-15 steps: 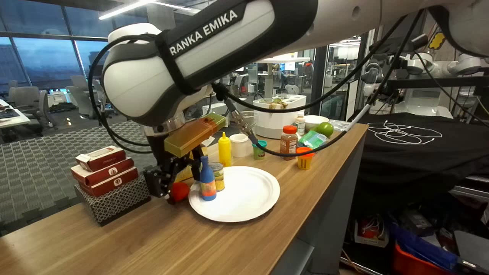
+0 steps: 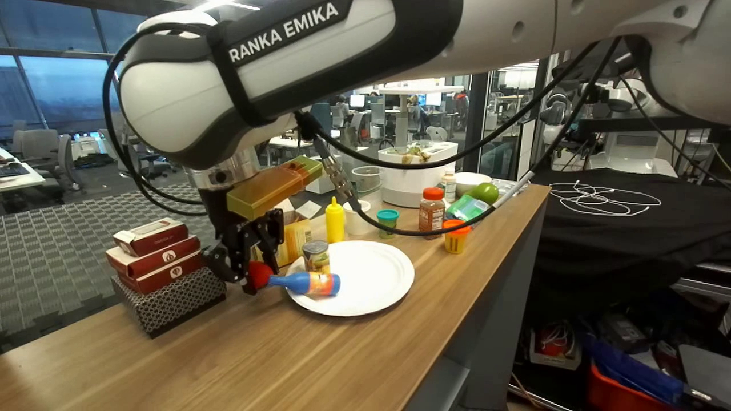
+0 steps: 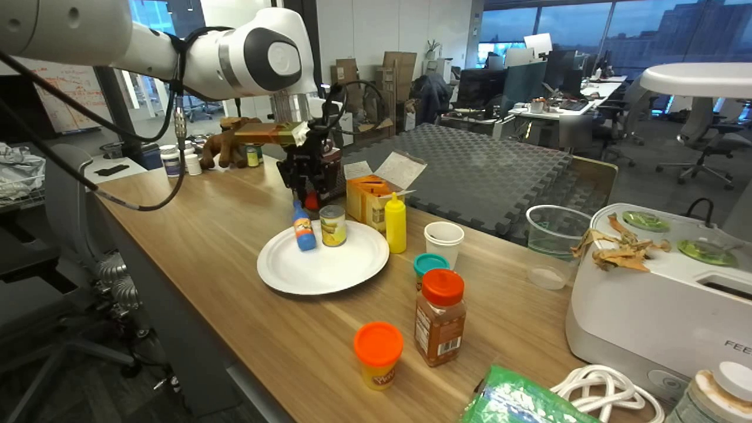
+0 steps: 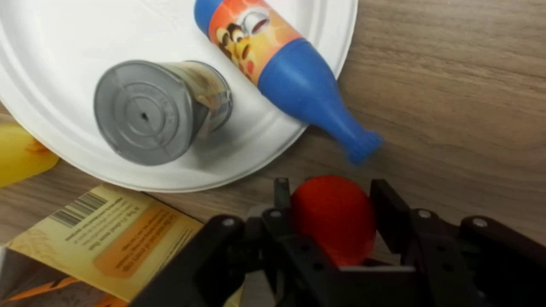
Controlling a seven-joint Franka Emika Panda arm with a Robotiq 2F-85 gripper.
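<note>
In the wrist view a round red object point(image 4: 333, 217) is pinched between the fingers of my gripper, which is shut on it. Exterior view 1 has the gripper point(image 2: 254, 264) low over the table, left of the white plate point(image 2: 373, 284). A blue bottle point(image 2: 294, 281) with an orange label lies on its side, its body on the plate and its neck sticking out over the rim toward the red object. Upright on the plate beside the bottle stands a small can point(image 3: 332, 225).
An open yellow box point(image 3: 368, 200) and a yellow squeeze bottle point(image 3: 396, 224) stand close behind the plate. Red boxes point(image 2: 156, 254) are stacked on a patterned box left of the gripper. Jars and cups stand farther right. The front of the table point(image 2: 240, 356) is clear.
The blue bottle, upright on the plate a second ago, now lies on its side. My gripper and the red object have shifted left and up a little, and the plate has moved slightly.
</note>
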